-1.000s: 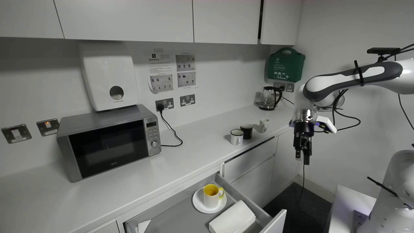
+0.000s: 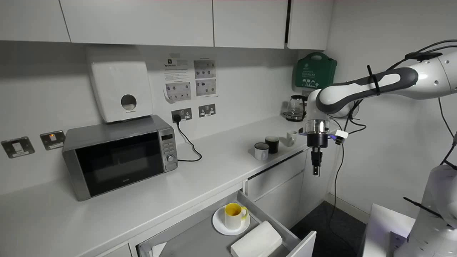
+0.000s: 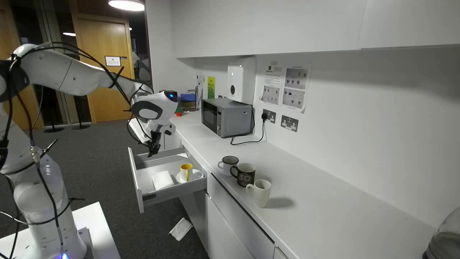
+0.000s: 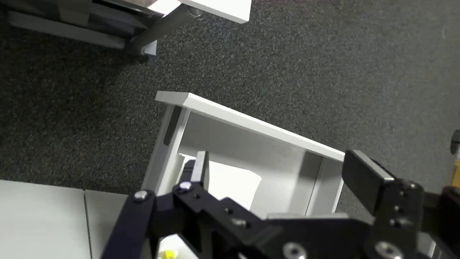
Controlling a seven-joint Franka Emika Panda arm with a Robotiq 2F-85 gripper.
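In the wrist view my gripper stands open, its two fingers wide apart with nothing between them. Exterior view 1 shows the gripper (image 2: pixel 316 169) pointing down, in the air to the right of the counter mugs. A pulled-out drawer (image 3: pixel 134 179) holds a white mug with a yellow inside (image 2: pixel 233 216), upright on a white saucer (image 2: pixel 219 222). Beside the saucer lies a folded white stack, perhaps paper towels (image 2: pixel 257 240). On the counter stand a white dark-rimmed mug (image 3: pixel 226 166), a black mug (image 3: pixel 244 175) and a cream mug (image 3: pixel 260 192).
A microwave (image 2: pixel 122 154) occupies the counter's left part, and a glass kettle (image 2: pixel 295 109) the far corner. Some white paper (image 3: pixel 181 228) lies on the floor beside the cabinet. The drawer front (image 4: pixel 258 125) juts out over the carpet. Much of the counter (image 3: pixel 336 207) is bare.
The arm has swung left in exterior view 1, bringing the gripper closer to the counter mugs. Drawer and mugs have stayed put.
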